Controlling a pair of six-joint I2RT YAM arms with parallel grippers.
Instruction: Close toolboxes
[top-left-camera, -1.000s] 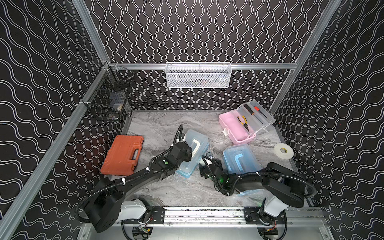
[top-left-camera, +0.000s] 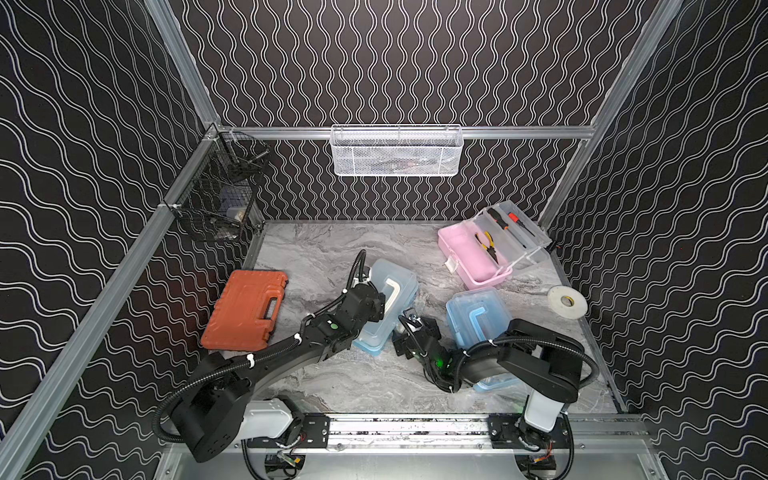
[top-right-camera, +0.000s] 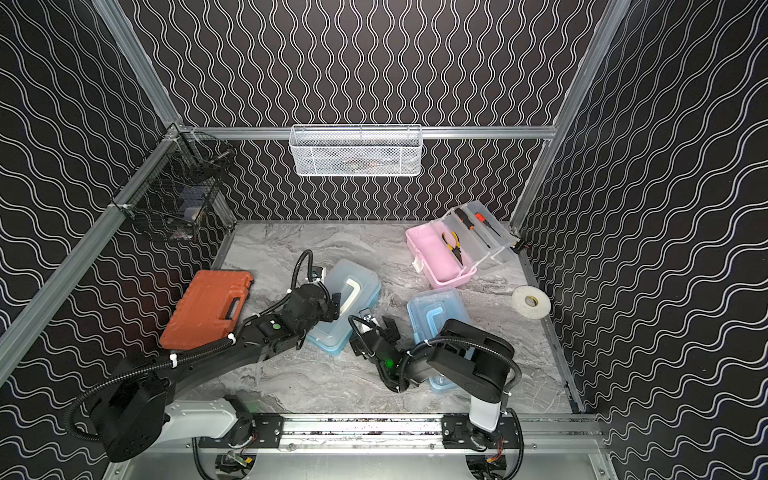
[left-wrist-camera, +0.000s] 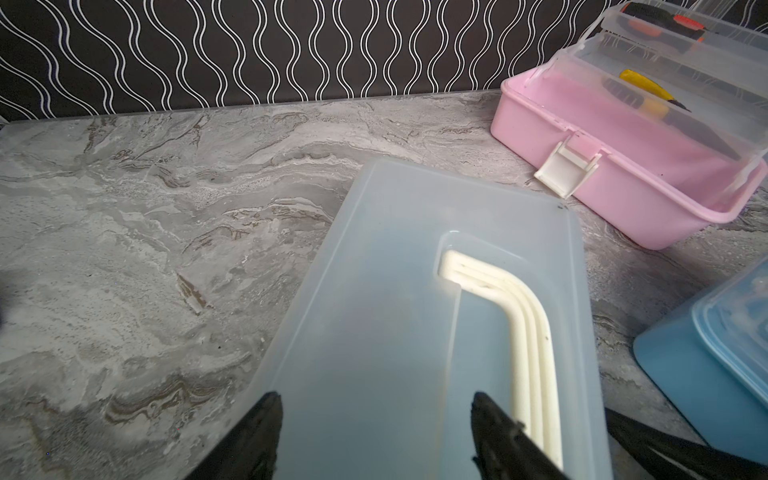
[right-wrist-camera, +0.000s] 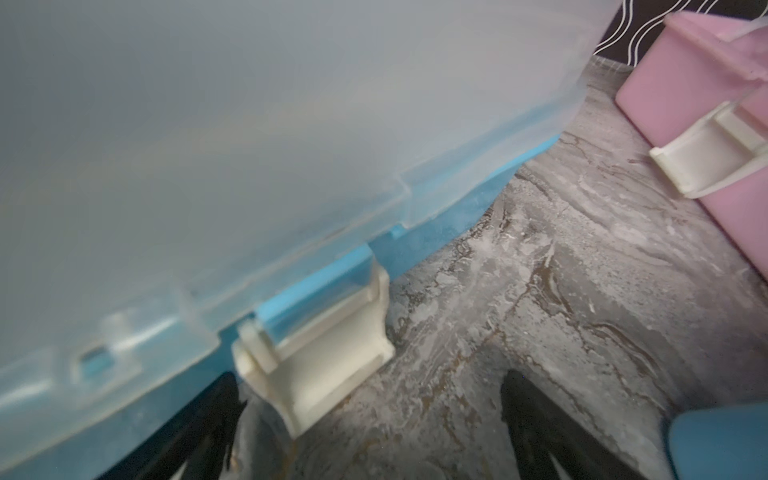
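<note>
A blue toolbox lies mid-table, its translucent lid down over the base. Its white latch hangs outward on the side facing my right gripper, whose fingers stand open around the latch with a wide gap. My left gripper is over that lid, fingers apart. A second blue toolbox with lid down lies to the right, partly hidden by my right arm. At back right, a pink toolbox stands open, tools in its raised clear lid and tray.
An orange case lies at left, a tape roll at far right. Mesh baskets hang on the back and left walls. The back left of the table is clear.
My right arm has shifted slightly left, toward the middle toolbox's latch side, with its elbow raised. The left arm is nearly unchanged.
</note>
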